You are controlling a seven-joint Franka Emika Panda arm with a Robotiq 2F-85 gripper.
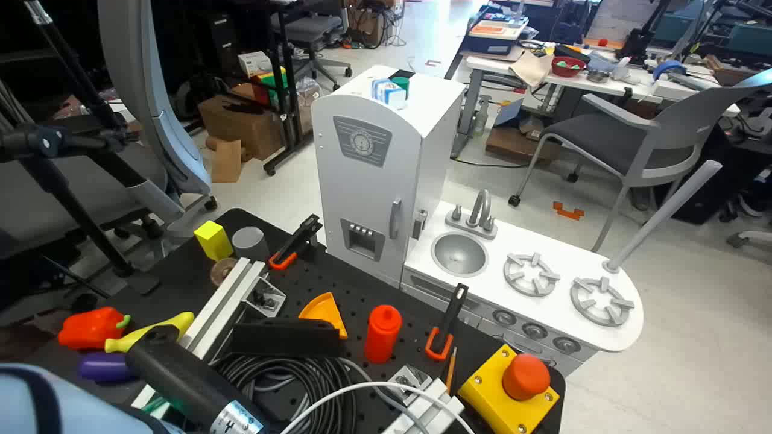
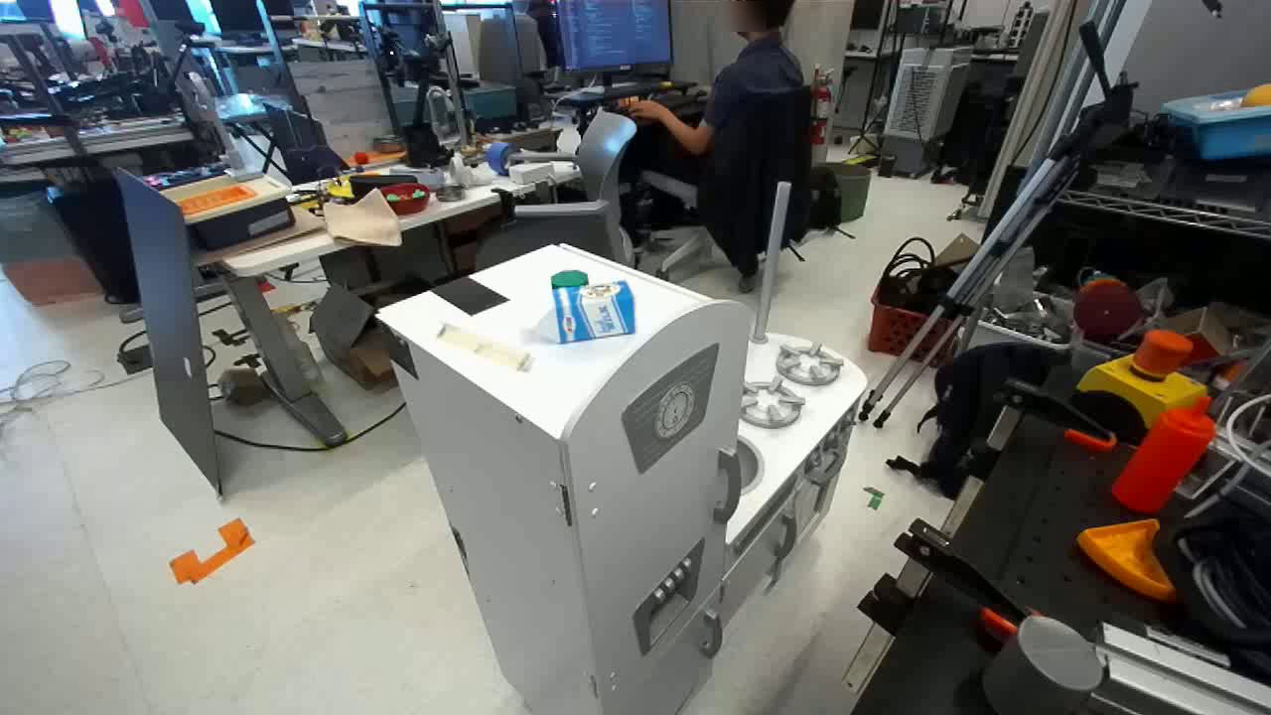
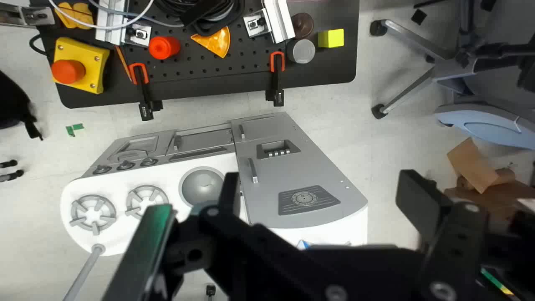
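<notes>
In the wrist view my gripper hangs open above the toy kitchen, its black fingers (image 3: 230, 193) spread wide with nothing between them. Neither exterior view shows the gripper. The white and grey toy fridge (image 1: 365, 181) stands upright with its door shut. A blue-and-white carton (image 2: 596, 312) lies on the fridge top, a green-topped container (image 2: 569, 279) right beside it; from above, the gripper body hides most of the carton. Joined to the fridge is a low white counter with a round grey sink (image 1: 460, 254), a faucet (image 1: 480, 210) and two stove burners (image 1: 530, 275).
A black pegboard table (image 3: 215, 80) faces the kitchen. It holds a red bottle (image 1: 382, 333), an orange wedge (image 1: 325, 311), a yellow block (image 1: 213, 240), a grey cylinder (image 1: 250, 245), clamps and a red-buttoned yellow box (image 1: 508, 387). A grey pole (image 1: 666, 213) rises from the counter's end.
</notes>
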